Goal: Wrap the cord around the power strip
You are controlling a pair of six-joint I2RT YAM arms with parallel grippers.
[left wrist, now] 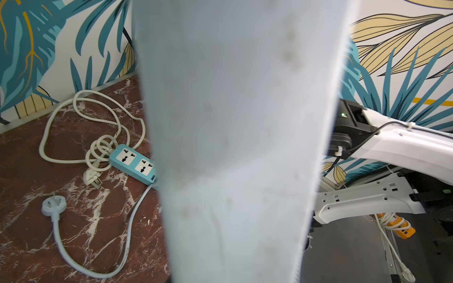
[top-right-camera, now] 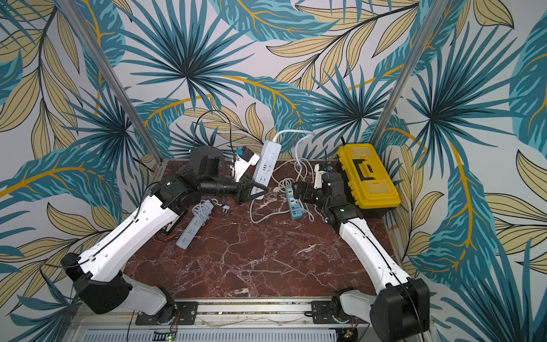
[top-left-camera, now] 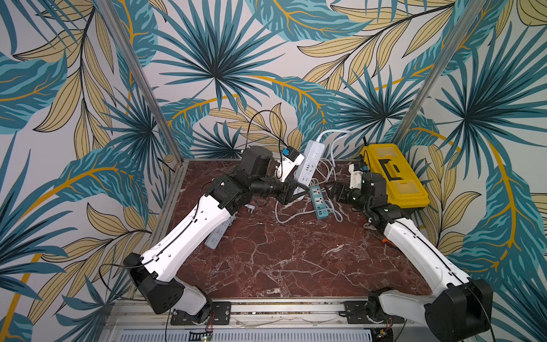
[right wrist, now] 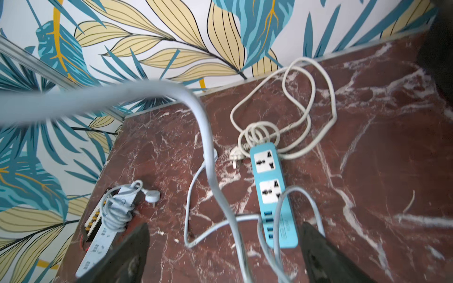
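My left gripper is shut on the lower end of the long pale power strip, which is held up at a slant above the table. That strip fills the middle of the left wrist view, hiding the gripping fingers. Its pale cord leaves the far end, arches over and hangs down towards the table. My right gripper is open to the right of the strip; in the right wrist view the hanging cord runs down between its blurred fingers. The cord's plug lies on the marble surface.
A teal power strip with its own looped white cord lies below the grippers. A smaller wrapped strip is at left. The yellow toolbox stands back right. The front of the table is clear.
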